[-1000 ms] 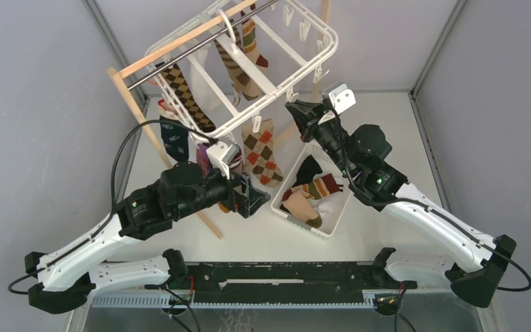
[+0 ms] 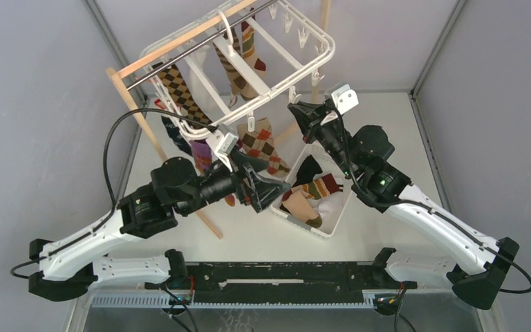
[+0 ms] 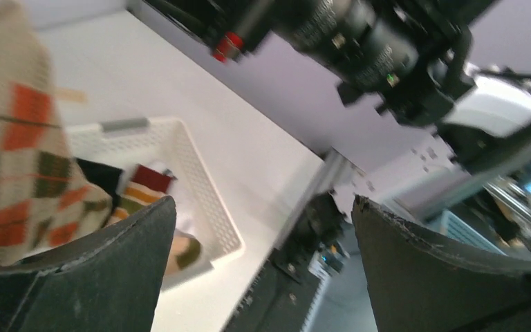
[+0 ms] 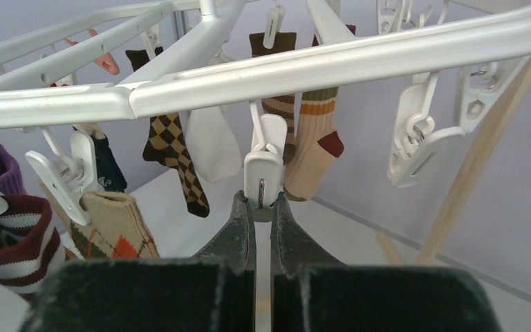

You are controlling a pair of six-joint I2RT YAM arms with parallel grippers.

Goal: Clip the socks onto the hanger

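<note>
The white hanger (image 2: 263,86) holds several clipped socks, including an argyle sock (image 4: 121,232). My right gripper is shut on a white clip (image 4: 263,173) hanging from the hanger's near rail, with no sock in that clip. My left gripper (image 2: 263,190) stands open below the hanger, in front of the argyle sock; in the left wrist view nothing is between its fingers, and that sock (image 3: 31,166) shows blurred at the left.
A white bin (image 2: 325,228) with several loose socks sits on the floor below the hanger. Empty clips hang at the hanger's right side. Wooden posts (image 4: 460,194) support the frame; grey walls bound both sides.
My left gripper has moved slightly right and up. My right gripper has shifted a little right with the clip, and the hanger has moved slightly left.
</note>
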